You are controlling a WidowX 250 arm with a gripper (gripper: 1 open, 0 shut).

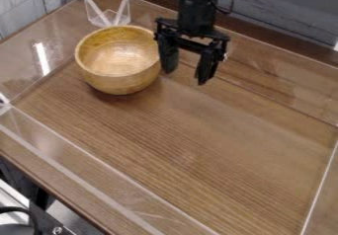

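My gripper (191, 51) is at the upper middle of the camera view, dark and open, its two fingers spread low over the wooden surface (199, 160). Just left of it lies an oval tan bowl (117, 61) with a pale rim; I see nothing inside it. Nothing shows between the fingers.
A white wire-like object (109, 14) stands behind the bowl at the upper left. The surface is clear to the right and in the front half. A raised edge runs along the back right, and a dark cable lies at the lower left corner.
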